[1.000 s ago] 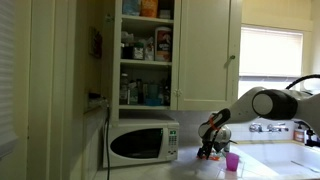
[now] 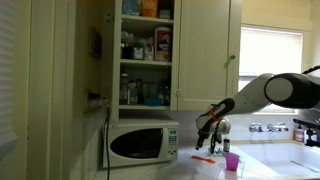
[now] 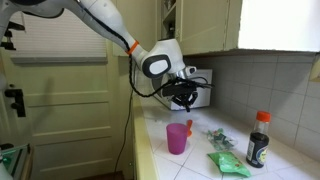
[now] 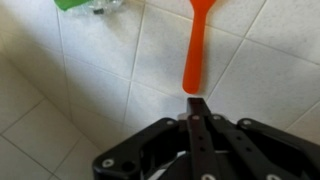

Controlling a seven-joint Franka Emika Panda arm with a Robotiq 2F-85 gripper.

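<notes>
An orange utensil [image 4: 195, 58] lies flat on the white tiled counter, its handle end just beyond my fingertips in the wrist view. Exterior view 1 shows the same orange utensil [image 2: 204, 159] below the arm. My gripper is shut, with nothing showing between its fingers. In exterior view 2 the gripper [image 3: 187, 108] hangs above the counter, clear of the utensil. A pink-purple cup [image 3: 177, 139] stands upright near the counter's front edge, close to the utensil.
A dark bottle with a red cap [image 3: 259, 140] and a green packet [image 3: 228, 164] are on the counter, beside clear crumpled plastic [image 3: 220, 140]. A white microwave [image 2: 143, 141] stands at the left in exterior view 1; the sink [image 2: 275, 155] is at the right.
My gripper has risen from the counter and shifted slightly left in exterior view 1. The orange utensil now shows more fully on the counter beneath it.
</notes>
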